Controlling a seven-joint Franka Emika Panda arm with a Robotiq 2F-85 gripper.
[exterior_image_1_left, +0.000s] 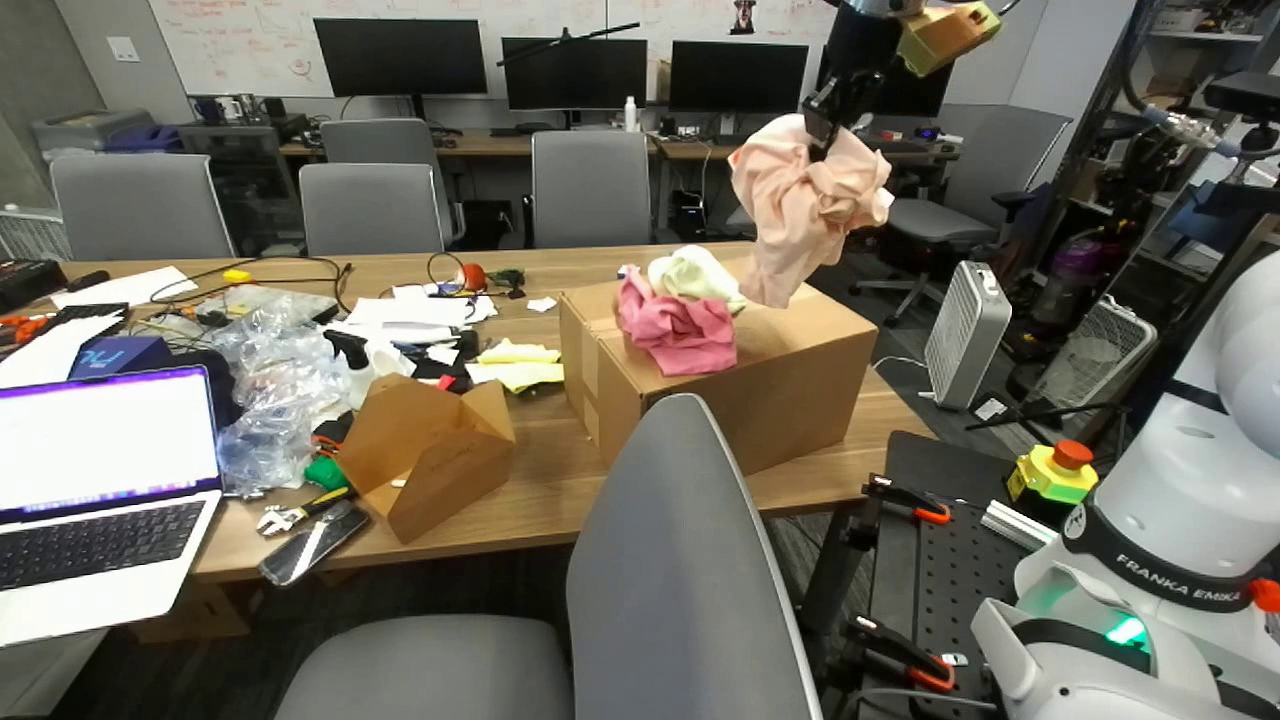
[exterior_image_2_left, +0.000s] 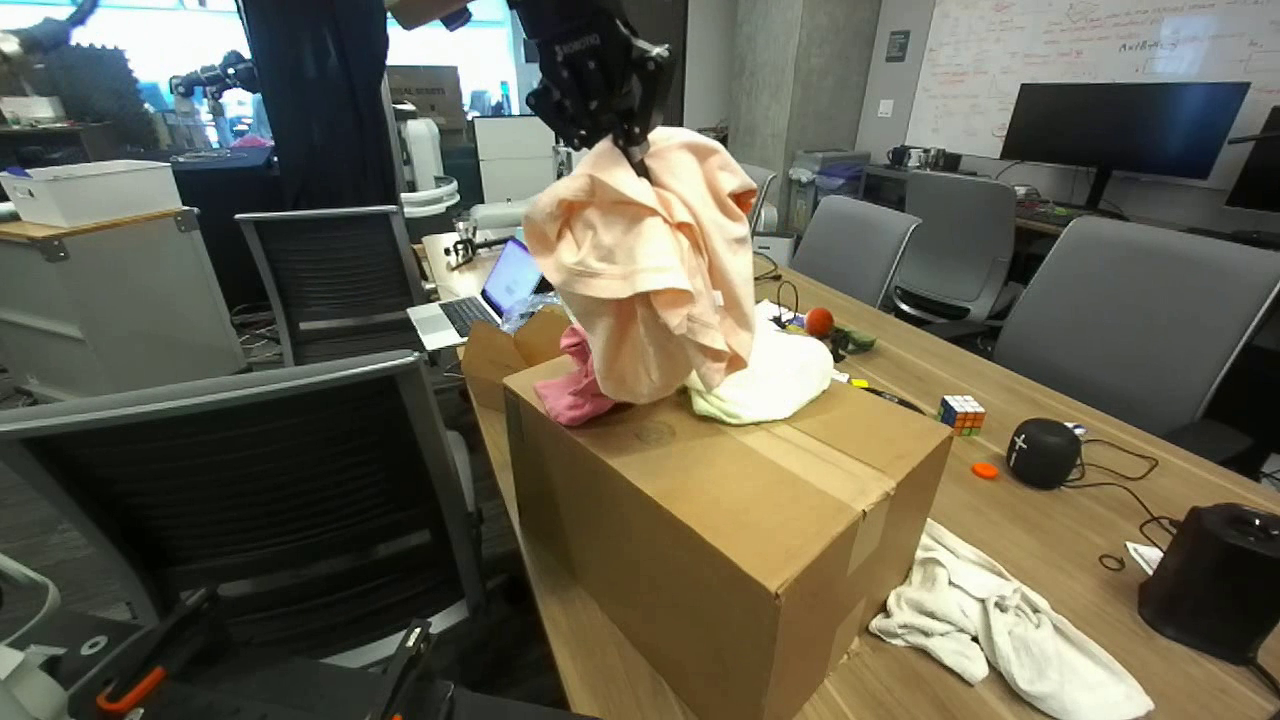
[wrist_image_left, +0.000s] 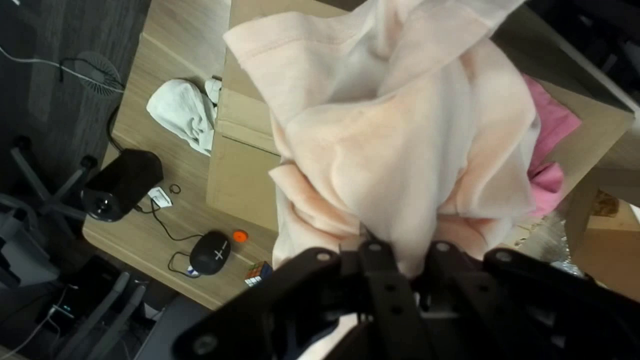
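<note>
A peach cloth (exterior_image_1_left: 798, 198) hangs bunched from my gripper (exterior_image_1_left: 822, 132), above the right part of a closed cardboard box (exterior_image_1_left: 768, 420). In exterior view 2 the cloth (exterior_image_2_left: 654, 270) droops in folds, its lower end close to the box top. My fingers are shut on it, though the wrist view shows the pinched cloth (wrist_image_left: 384, 156) covering much of the fingertips. On the box top rest a pink cloth (exterior_image_1_left: 678, 324) and, beside it, a pale yellow-green cloth (exterior_image_1_left: 696, 276). From the other side, the peach cloth partly hides the pink cloth (exterior_image_2_left: 573, 384).
A white cloth (exterior_image_2_left: 1008, 624) lies on the table beside the box, near a black speaker (exterior_image_2_left: 1044, 452) and a puzzle cube (exterior_image_2_left: 962, 414). Left of the box stands an open small carton (exterior_image_1_left: 432, 456) among clutter. A grey chair (exterior_image_1_left: 684, 552) backs against the near side.
</note>
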